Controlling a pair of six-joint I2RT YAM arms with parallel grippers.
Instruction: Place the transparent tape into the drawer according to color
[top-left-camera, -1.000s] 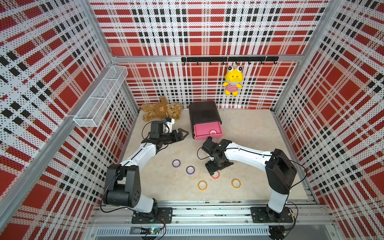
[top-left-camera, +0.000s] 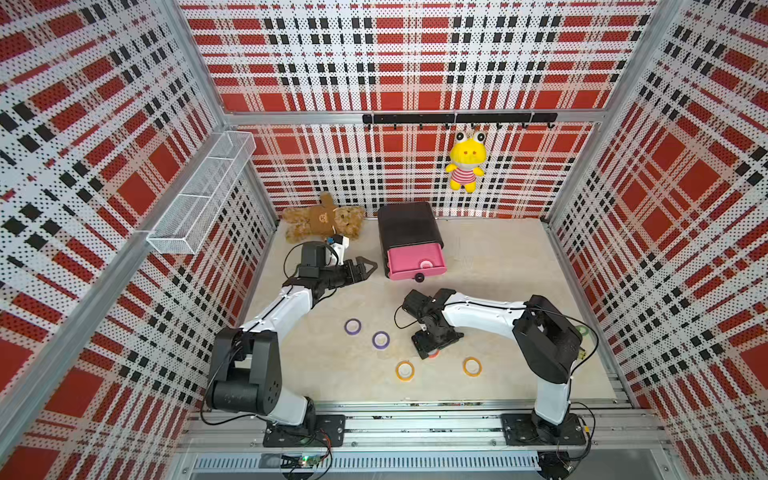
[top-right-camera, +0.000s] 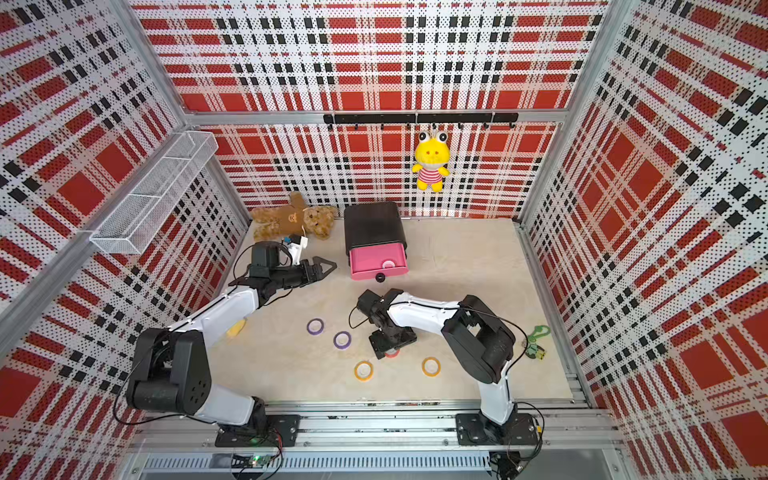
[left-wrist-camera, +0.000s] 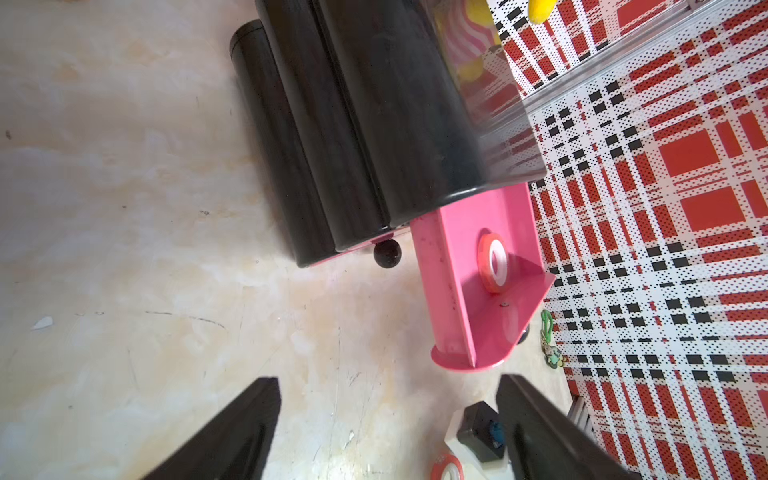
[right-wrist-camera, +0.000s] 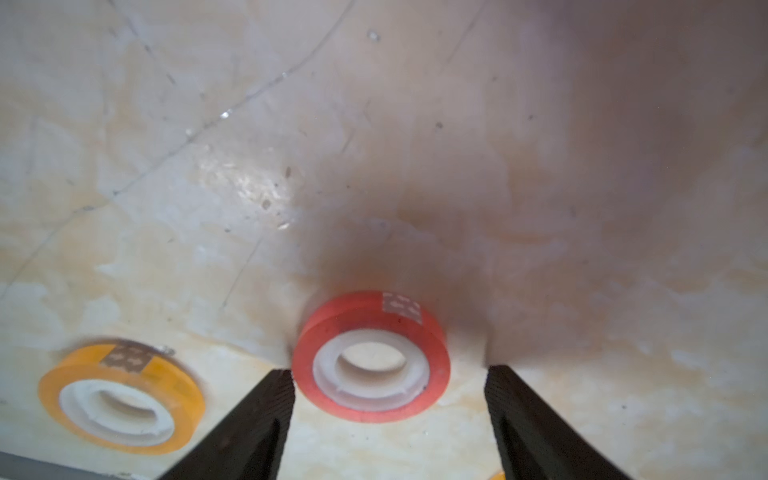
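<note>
A red tape roll (right-wrist-camera: 436, 372) lies flat on the table, framed by the fingers of my right gripper, which stands part open. Its left finger touches or nearly touches the roll; a gap shows on the right. The black cabinet (left-wrist-camera: 376, 104) has its pink upper drawer (left-wrist-camera: 448, 288) pulled out, with another red roll (left-wrist-camera: 485, 268) inside. Left of the drawer, my left gripper (top-left-camera: 368, 268) hangs open and empty. Two purple rolls (top-left-camera: 353, 320) and two orange rolls (top-left-camera: 405, 377) lie on the table.
A teddy bear (top-left-camera: 324, 218) lies at the back left. A green item (top-right-camera: 537, 340) sits by the right edge. The yellow toy (top-left-camera: 467, 164) hangs on the back wall. Table right of the cabinet is clear.
The right gripper has come down and slightly toward the front, now covering most of the red roll in the top left view. My left arm has stayed still.
</note>
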